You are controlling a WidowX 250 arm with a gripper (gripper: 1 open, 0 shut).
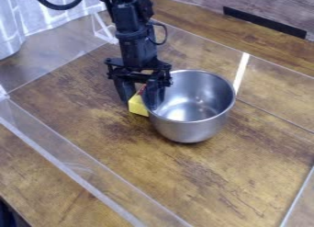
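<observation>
My gripper (pixel 140 89) points down at the left rim of a large steel bowl (pixel 194 106), its dark fingers straddling the area by that rim. A small yellow object (pixel 136 105) lies on the wooden table against the bowl's left side, just under the gripper, partly hidden by it and the bowl. The fingers stand partly apart, with the yellow object between them.
The wooden table (pixel 73 157) is clear at the front and right. A white, curtain-like sheet (pixel 31 19) is at the back left. Pale strips run along the table's sides.
</observation>
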